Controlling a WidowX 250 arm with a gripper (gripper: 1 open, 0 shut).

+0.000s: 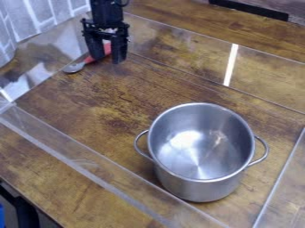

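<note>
At the upper left, my black gripper (105,46) hangs low over a spoon with a red handle (93,55), whose silver head (74,68) points toward the lower left on the wooden surface. The gripper covers part of the handle; whether its fingers are open, shut or touching the handle is too small to tell. A large empty steel pot (199,150) with two side handles stands at the lower right.
Clear plastic panels (60,138) border the wooden work surface (119,107). The middle of the surface, between spoon and pot, is clear. Crumpled pale material (24,27) sits at the top left.
</note>
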